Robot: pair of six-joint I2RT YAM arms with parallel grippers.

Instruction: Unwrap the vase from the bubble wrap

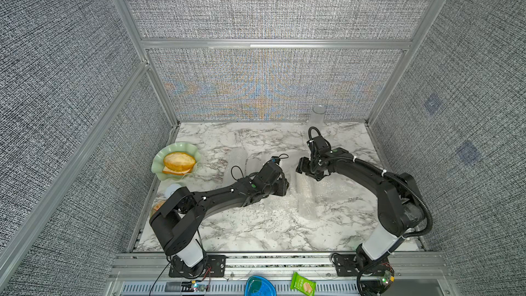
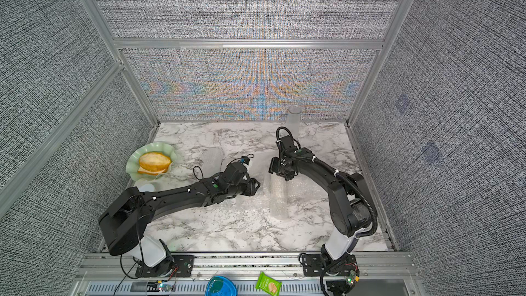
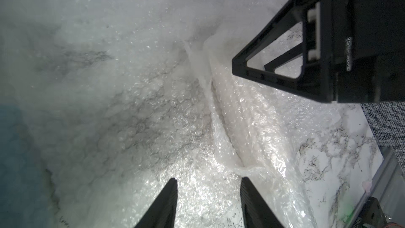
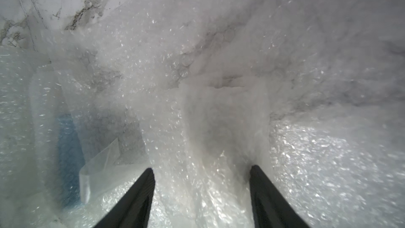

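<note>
Clear bubble wrap [image 4: 337, 164] lies spread and folded over the middle of the table. A raised, roll-like fold [image 1: 306, 200] runs toward the front. Through layers of wrap at the left of the right wrist view, a blue shape [image 4: 69, 164] shows dimly; whether it is the vase I cannot tell. My left gripper is open over the wrap, left of the fold. Above the fold's far part, my right gripper is open too, the folded wrap showing in the gap. Neither pair of fingers visibly pinches it.
At the back right stands a clear glass cylinder [image 1: 317, 114]. On the left is a green scalloped bowl [image 1: 160, 165] with an orange-and-white item [image 1: 179, 161]. Beyond the front rail lie a blue container [image 1: 259, 286] and a green packet [image 1: 303, 284]. The front right table is clear.
</note>
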